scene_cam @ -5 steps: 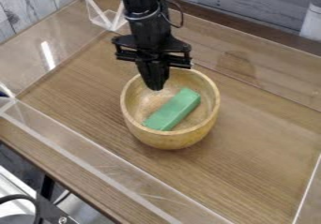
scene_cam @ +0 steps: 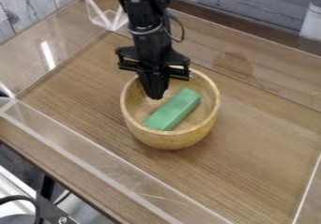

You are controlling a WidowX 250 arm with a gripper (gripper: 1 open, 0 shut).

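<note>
A round wooden bowl (scene_cam: 200, 129) stands on the wooden table, holding a green rectangular block (scene_cam: 174, 110) that lies at a slant in its right part. My black gripper (scene_cam: 154, 89) hangs from above over the back left part of the bowl, its tip reaching down inside the rim, to the left of the block and apart from it. The gripper looks shut, with nothing seen between its fingers.
The wooden table (scene_cam: 257, 162) is clear to the right and in front of the bowl. A white cylindrical object (scene_cam: 313, 22) stands at the back right. Cables show at the lower left, beyond the table's edge.
My gripper has moved slightly down into the back left part of the bowl. The bowl and the green block look unmoved.
</note>
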